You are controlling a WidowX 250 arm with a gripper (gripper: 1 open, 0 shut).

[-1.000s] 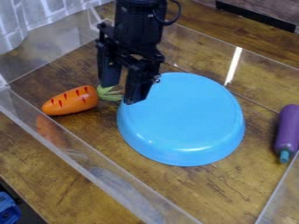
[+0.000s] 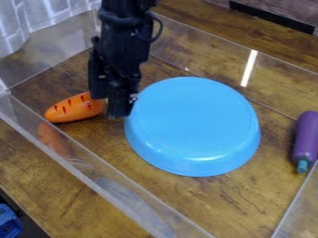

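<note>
My dark gripper (image 2: 114,88) hangs over the back left of the wooden tray, just right of an orange toy carrot (image 2: 72,109), whose leafy end it hides. Whether the fingers are open or shut on anything is unclear. A large blue upturned bowl or lid (image 2: 192,121) lies to the right of the gripper.
A purple toy eggplant (image 2: 303,139) lies at the far right. Clear plastic walls border the tray at left and front. The wooden floor is bare at the back right and front. A blue object (image 2: 6,221) sits outside at the bottom left corner.
My gripper has moved left toward the carrot and now covers its green leaves. The carrot, bowl and eggplant show no clear movement.
</note>
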